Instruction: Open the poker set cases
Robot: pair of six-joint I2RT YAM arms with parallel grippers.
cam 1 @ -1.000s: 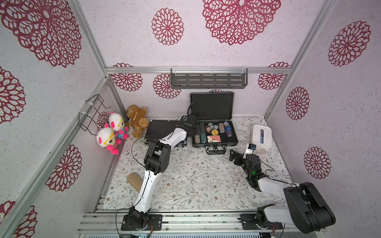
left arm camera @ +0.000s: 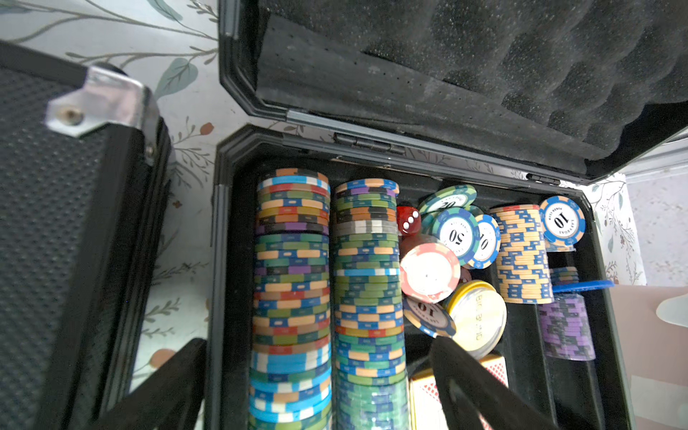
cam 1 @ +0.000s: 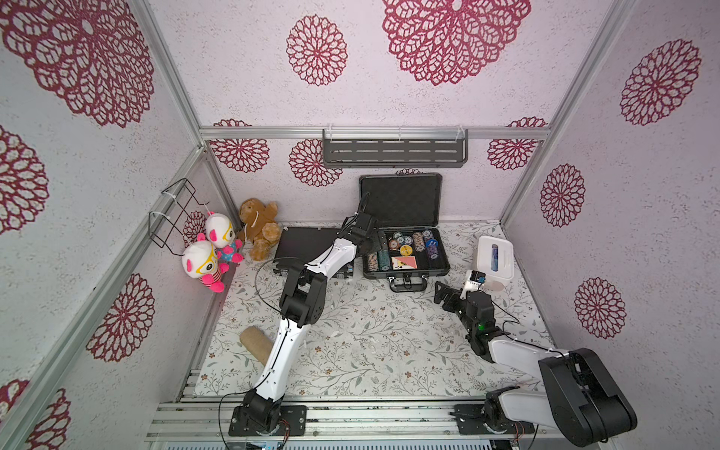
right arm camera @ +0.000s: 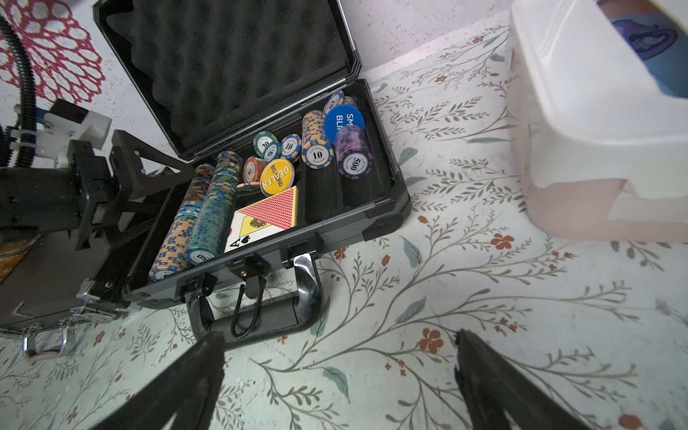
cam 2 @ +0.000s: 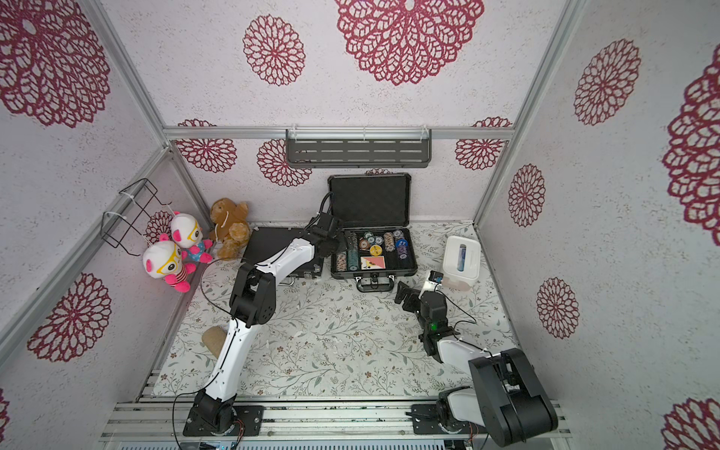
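Two black poker set cases lie side by side at the back of the table. The right case (cam 1: 372,275) stands open, its foam-lined lid (cam 1: 408,201) raised, showing chip stacks (right arm camera: 215,204), playing cards (right arm camera: 266,215) and a yellow dealer button (right arm camera: 277,176). The left case (cam 1: 307,243) has its lid down; a metal latch (right arm camera: 89,290) shows on its front. Open and empty, my left gripper hovers over the open case's left end, above the chips. My right gripper is also open and empty, in front of the open case's right corner.
A white tub (cam 1: 509,262) stands at the right. A brown teddy bear (cam 1: 258,228) and two plush toys (cam 1: 201,261) sit at the far left. A tan roll (cam 1: 255,343) lies front left. The table's front middle is clear.
My left arm has shifted slightly right and back, its gripper nearer the open case's left end. The right arm's elbow has moved a little; the cases have not moved.
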